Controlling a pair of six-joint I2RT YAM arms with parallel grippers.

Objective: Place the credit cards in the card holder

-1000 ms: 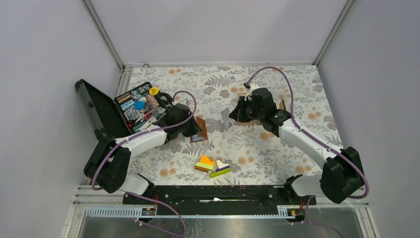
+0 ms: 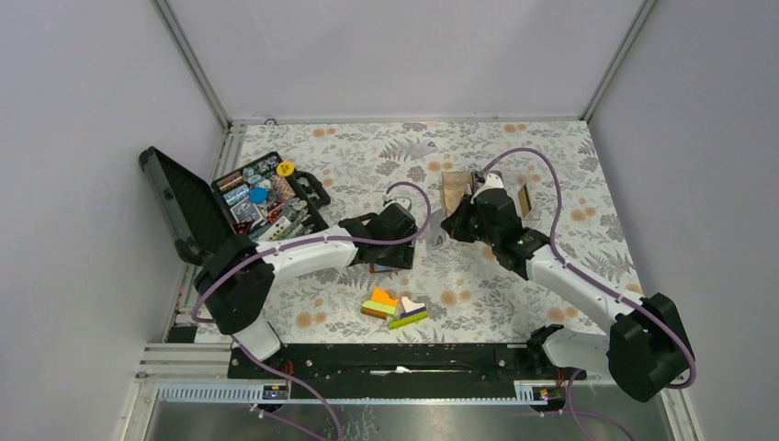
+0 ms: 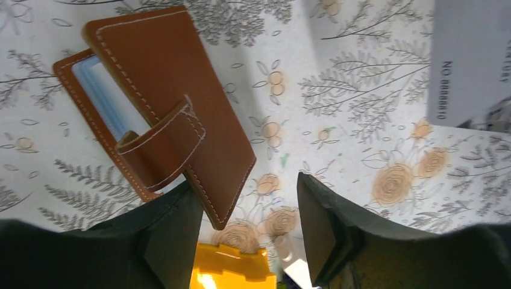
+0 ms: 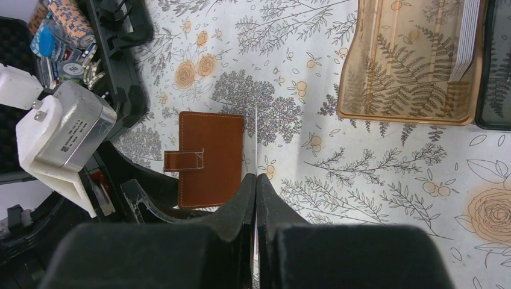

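Note:
The brown leather card holder (image 3: 217,132) lies on the patterned mat with its strap (image 3: 156,150) and pale blue cards (image 3: 102,90) showing at its open side. My left gripper is part open over the holder's lower end, one finger beside its edge. In the right wrist view the holder (image 4: 211,186) lies left of my right gripper, which is shut on a thin pale card seen edge-on (image 4: 256,132). That card appears as a grey card (image 3: 470,60) at upper right in the left wrist view.
An amber tray (image 4: 410,111) and a dark tray (image 4: 494,120) lie behind the right gripper. An open toolbox (image 2: 262,197) is at the left. Coloured blocks (image 2: 395,308) sit near the front edge.
My left gripper has moved rightward across the holder. My right gripper has moved slightly right and toward the front, carrying the grey card with it.

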